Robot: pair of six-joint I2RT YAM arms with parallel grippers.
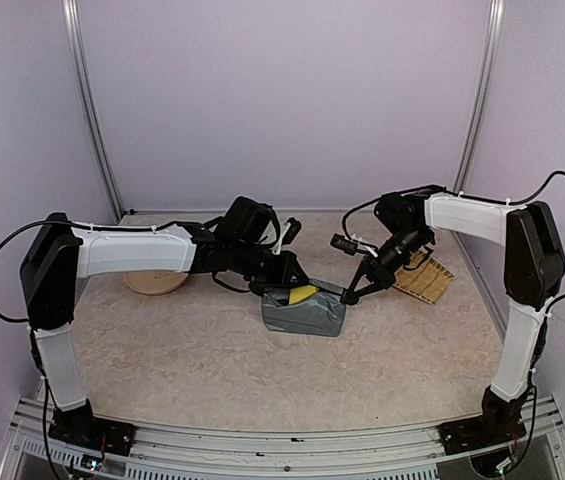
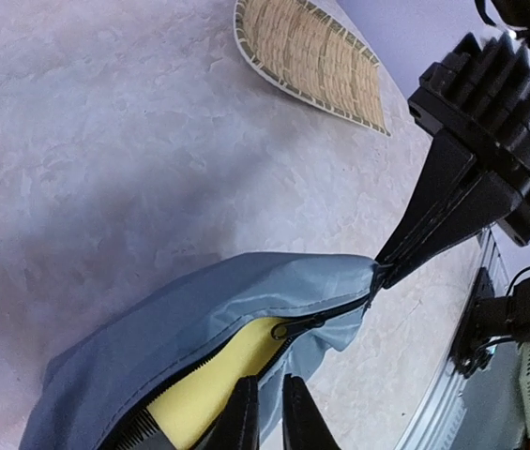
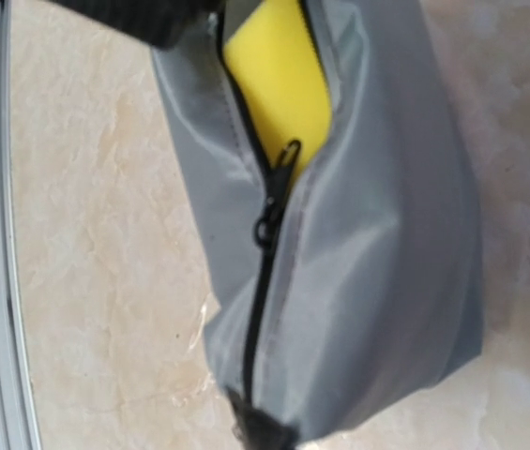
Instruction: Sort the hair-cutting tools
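Note:
A grey zippered bag lies mid-table, its zip partly unzipped. Through the slit shows a yellow object, with something black and ridged beside it. The zip slider sits between the yellow opening and the bag's closed end. My right gripper is shut on the bag's end corner. Over the opening, short of the slider, my left gripper stands part open, nothing visible between its fingers. In the right wrist view, a dark part of the left arm covers the bag's far end.
A woven basket rests behind the right arm. On the left, a round wooden plate is partly hidden by the left arm. The front of the table is bare.

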